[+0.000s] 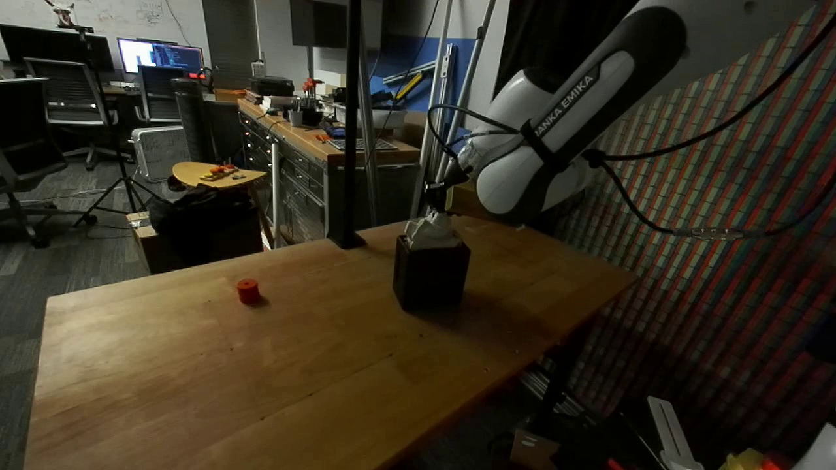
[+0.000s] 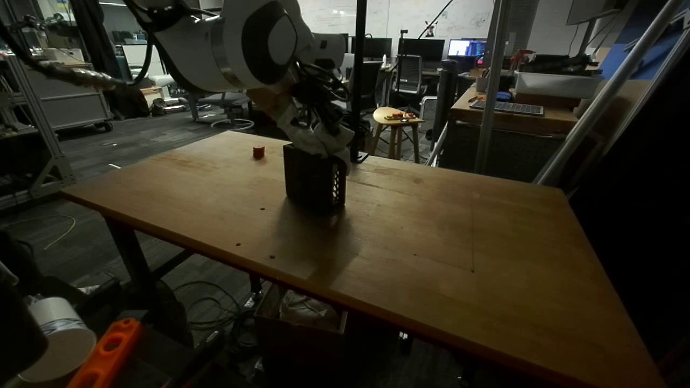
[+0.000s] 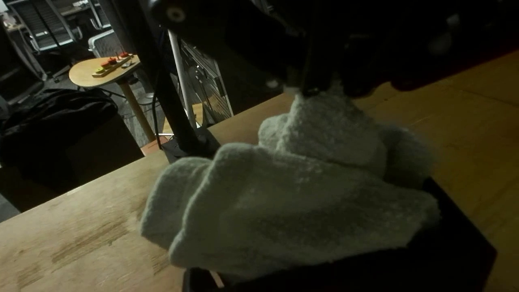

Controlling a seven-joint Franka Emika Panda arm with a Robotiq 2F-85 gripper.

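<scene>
A black box (image 1: 432, 279) with an open top stands upright on the wooden table, and perforations show on one of its sides (image 2: 336, 185) in exterior view 2. Out of its top bulges a crumpled white cloth (image 1: 431, 230). In the wrist view the cloth (image 3: 292, 209) is folded and drapes over the box's rim. Directly above, my gripper points down, shut on a pinched-up part of the cloth. Its fingers are dark and poorly lit. How much cloth lies inside the box is hidden.
A small red cylinder (image 1: 248, 291) sits on the table (image 1: 196, 368), well apart from the box. A black post (image 1: 350, 156) rises at the table's far edge, close to the box. Much of the tabletop is bare.
</scene>
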